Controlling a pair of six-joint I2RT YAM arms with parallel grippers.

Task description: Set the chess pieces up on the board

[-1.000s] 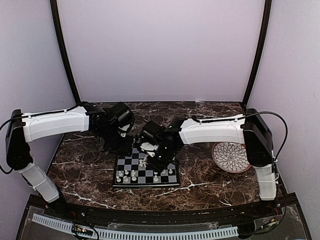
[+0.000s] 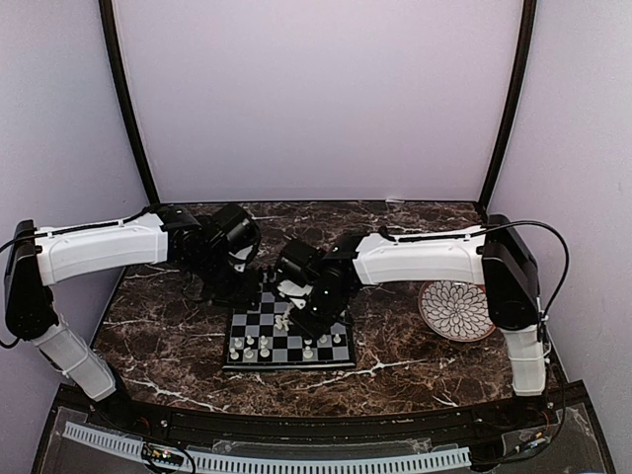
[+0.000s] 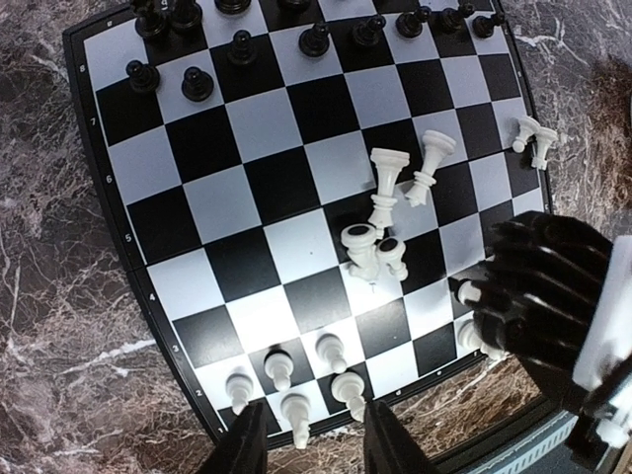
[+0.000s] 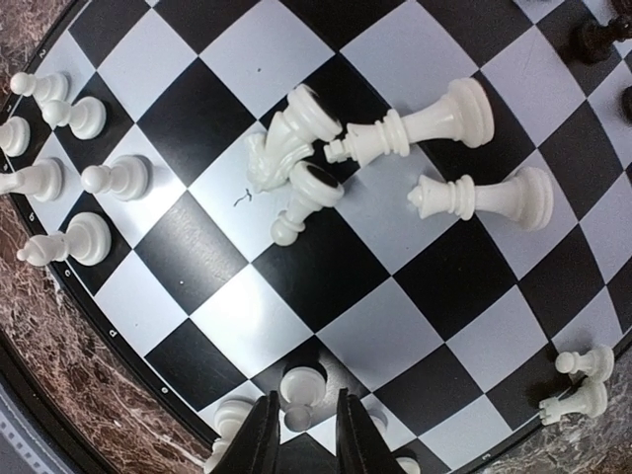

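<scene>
On the checkered chess board (image 2: 259,327), white pieces stand in the near left corner, among them a white pawn (image 3: 238,392). Around the middle lie a white king (image 4: 425,123), a white queen (image 4: 489,198), a white knight (image 4: 289,138) and a tipped white pawn (image 4: 304,202). Black pieces such as a black pawn (image 3: 314,39) stand along the far side. Over the board's left part hangs my left gripper, open and empty. My right gripper is open above an upright white pawn (image 4: 302,386); contact with it cannot be judged.
At the board's right edge lie a white pawn (image 3: 525,133) and a white rook (image 3: 543,146). A patterned plate (image 2: 457,310) rests on the right of the marble table (image 2: 415,370). Both arms are close together over the board.
My left gripper has shifted slightly to the left in the top view. The right arm and the pieces in sight look much the same.
</scene>
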